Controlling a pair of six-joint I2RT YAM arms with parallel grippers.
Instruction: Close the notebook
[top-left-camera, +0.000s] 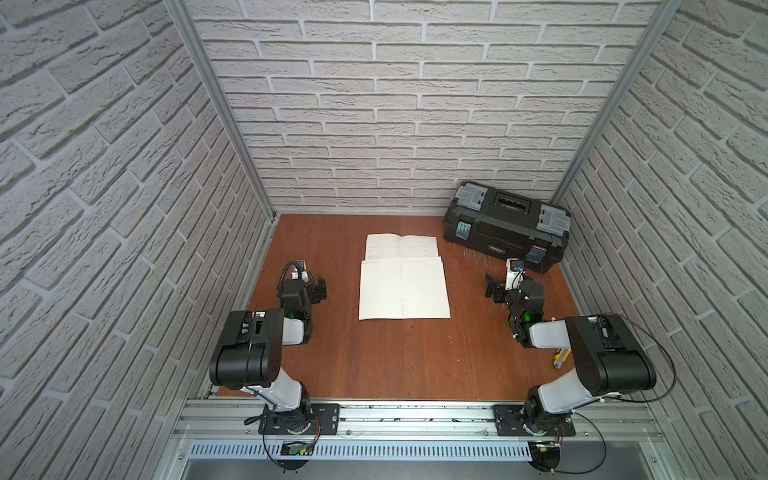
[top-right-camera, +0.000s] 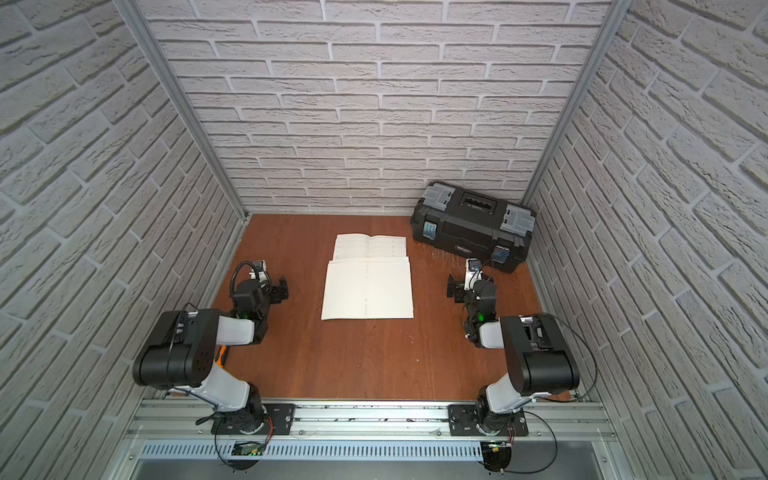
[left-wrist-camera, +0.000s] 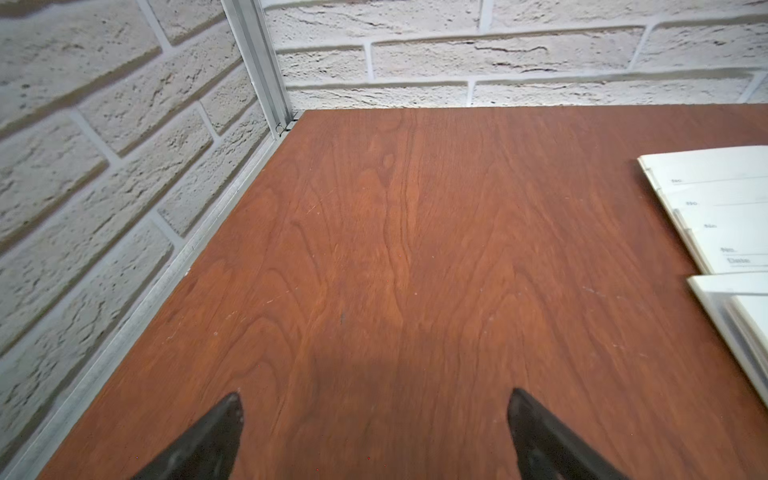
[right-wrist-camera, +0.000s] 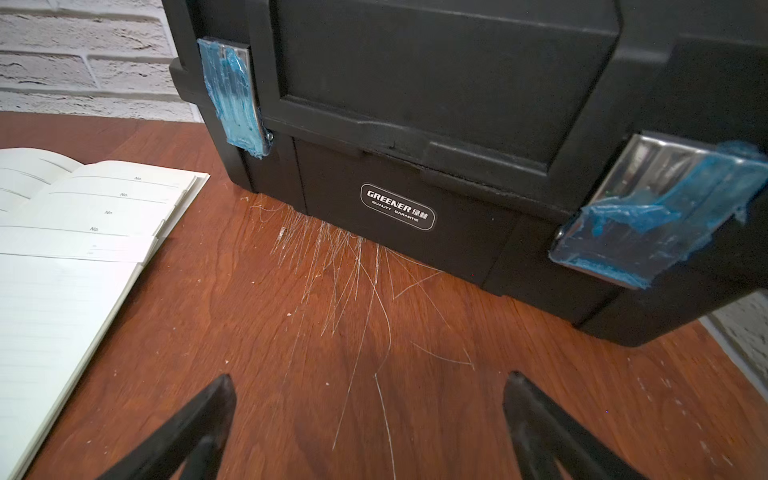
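Observation:
An open notebook (top-left-camera: 404, 292) with cream pages lies in the middle of the wooden table, a second open booklet or page section (top-left-camera: 401, 244) showing at its back edge; both appear at the left of the right wrist view and the right of the left wrist view. My left gripper hangs left of the notebook, open, with nothing between its fingers. My right gripper is right of the notebook, facing a black toolbox, its fingers apart and empty.
The black toolbox (top-right-camera: 472, 220) stands at the back right with fine strands on the wood before it. Brick-patterned walls enclose back and sides. The table's front middle and back left (left-wrist-camera: 400, 240) are clear.

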